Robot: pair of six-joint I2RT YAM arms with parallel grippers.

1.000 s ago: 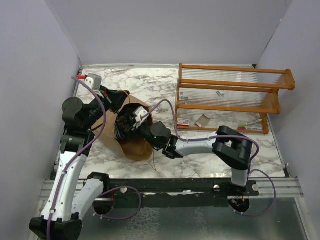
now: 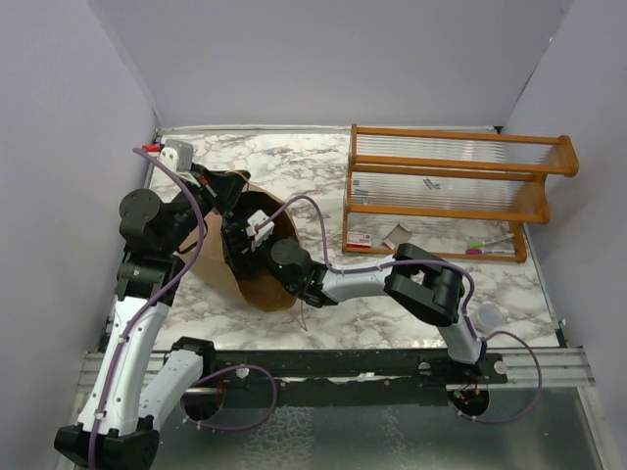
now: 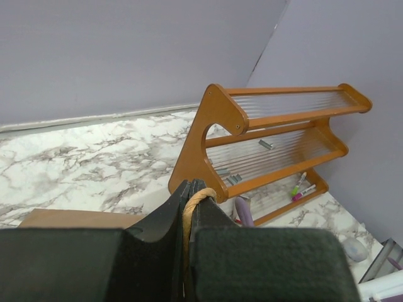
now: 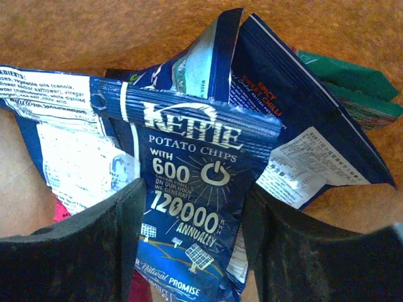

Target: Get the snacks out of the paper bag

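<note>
In the top view the brown paper bag (image 2: 214, 264) stands at the left of the table, its mouth open toward the right arm. My left gripper is shut on the bag's twisted cord handle (image 3: 187, 220). Inside the bag, the right wrist view shows a blue Kettle chip packet (image 4: 182, 163), with a finger of my right gripper on either side. Those fingers are part open. Behind that packet lie a dark blue Spicy Sweet Chilli packet (image 4: 302, 107) and a green packet (image 4: 352, 82). Something pink is mostly hidden beneath.
A wooden rack (image 2: 446, 206) with clear shelves stands at the back right, with a small red-and-white box (image 2: 359, 239) at its lower left. A small clear, roundish object lies on the marble (image 2: 392, 313) in front of the rack.
My right gripper has moved leftward, deeper into the bag's mouth. The left gripper has stayed almost in place at the handle, and the bag has shifted slightly.
</note>
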